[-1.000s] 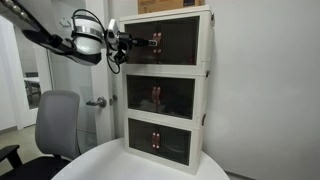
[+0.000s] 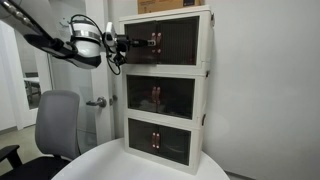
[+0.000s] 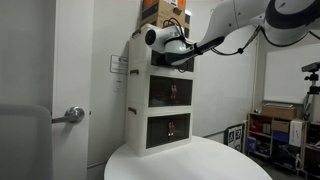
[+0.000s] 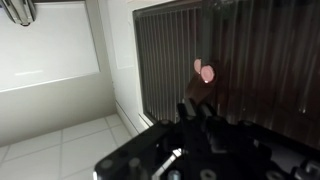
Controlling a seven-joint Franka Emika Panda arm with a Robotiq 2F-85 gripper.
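A tall white cabinet point(image 2: 203, 68) has three stacked sections with dark double doors and reddish-brown handles. My gripper point(image 2: 148, 43) is at the top section, reaching in from the left at the height of the handles where the two doors meet. Seen from the wrist, the gripper is shut on a top door handle point(image 4: 206, 74), whose reddish end shows beyond the fingers. How much of the handle lies between them is hidden in the dark. The top doors point(image 2: 178, 41) look closed. Exterior view 2 has the arm's wrist hiding most of the top section.
The middle doors point(image 2: 175, 96) and bottom doors point(image 2: 174, 145) are closed. Boxes point(image 3: 165, 12) sit on the cabinet. A white round table point(image 2: 110, 163) spreads in front, its visible top bare. A grey chair point(image 2: 58, 123) stands at left.
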